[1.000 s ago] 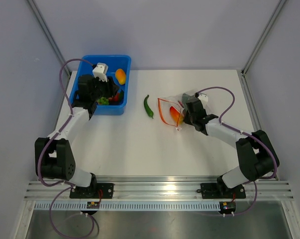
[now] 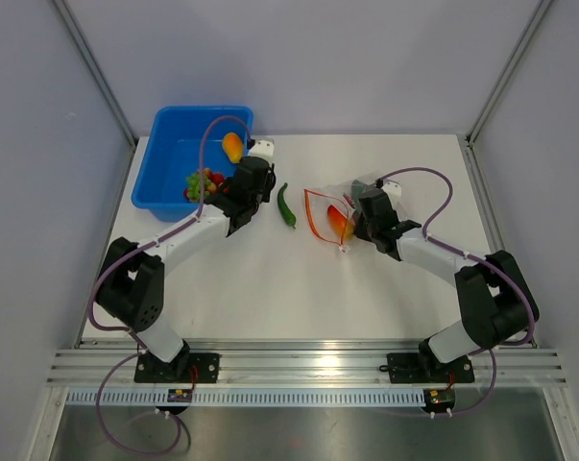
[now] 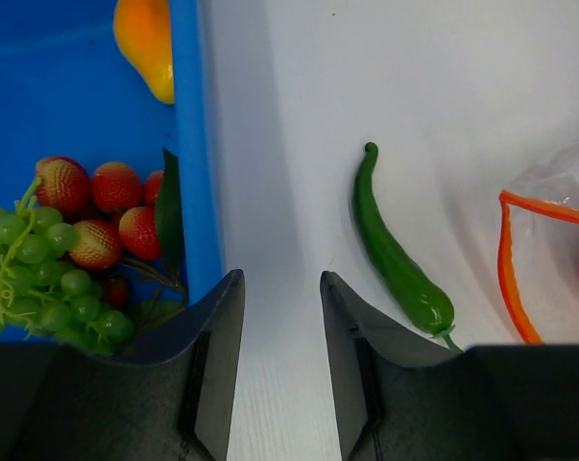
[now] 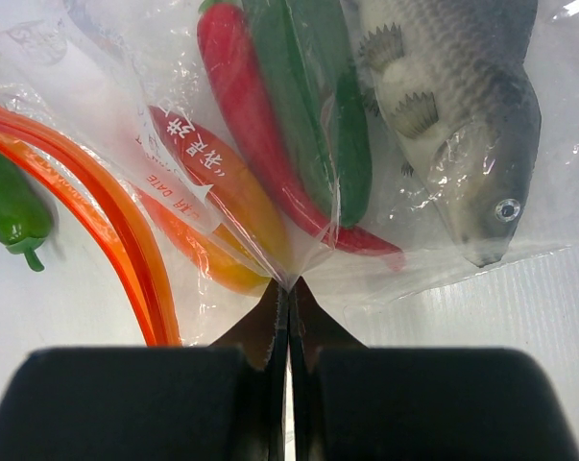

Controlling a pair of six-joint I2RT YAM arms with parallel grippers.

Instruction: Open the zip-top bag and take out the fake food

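Observation:
The clear zip top bag (image 4: 558,230), with its orange zip strip (image 4: 126,221), lies on the table. In it are a red pepper (image 4: 260,125), a green pepper (image 4: 299,96), an orange-yellow item (image 4: 246,206) and a grey fish (image 4: 452,106). My right gripper is shut on the bag's thin film. Outside the bag, a green chili (image 3: 395,254) lies on the table. My left gripper stands part open over the table, left of the chili, with only bare surface showing between its fingers.
Against the back left stands a blue bin (image 2: 169,144), its right wall close beside my left gripper. It holds a yellow fruit (image 3: 147,43), green grapes (image 3: 39,274) and several red fruits (image 3: 116,187). The front middle of the table is clear.
My left arm has swung right from over the blue bin to beside its right wall, nearer the green chili. The right arm and the bag look unmoved.

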